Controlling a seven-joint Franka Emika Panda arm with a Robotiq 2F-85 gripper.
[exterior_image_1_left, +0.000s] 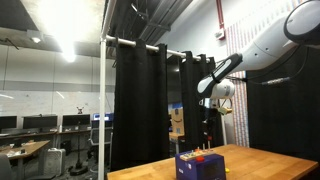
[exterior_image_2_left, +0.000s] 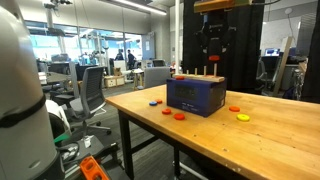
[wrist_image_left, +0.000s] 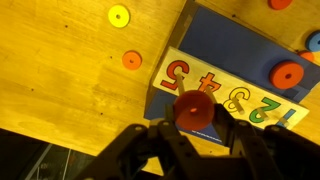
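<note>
A red-orange disc (wrist_image_left: 193, 112) is pinched in my gripper (exterior_image_2_left: 212, 52), which is shut on it above the box. Under it in the wrist view lies a wooden number board (wrist_image_left: 222, 84) with coloured painted digits, partly hidden by the disc and the fingers. The board rests on a dark blue-purple box (exterior_image_2_left: 196, 95), and thin upright pegs stand along its top. Another red ring (wrist_image_left: 287, 74) sits beside the numbers. The held disc is apart from the board in the second exterior view.
On the wooden table (exterior_image_2_left: 250, 130) lie loose discs: a yellow disc (wrist_image_left: 119, 16) and an orange disc (wrist_image_left: 131, 60) left of the box, with several others around it. A blue disc (wrist_image_left: 314, 42) shows at the right edge. Open table extends in front.
</note>
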